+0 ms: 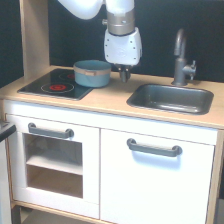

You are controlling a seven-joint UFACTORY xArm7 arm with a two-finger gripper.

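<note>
A blue-grey pot (92, 76) stands at the right of the black stovetop (56, 86), toward the back. My gripper (124, 74) hangs just right of the pot, between it and the sink. Its dark fingers point down near the back of the counter. They are too small to show whether the fingers are open or shut, and no object can be made out between them.
A sink (172, 97) is set into the wooden counter (110, 103) at the right, with a dark faucet (180, 60) behind it. Below are two white doors with dark handles (153, 149). Bare counter lies between stovetop and sink.
</note>
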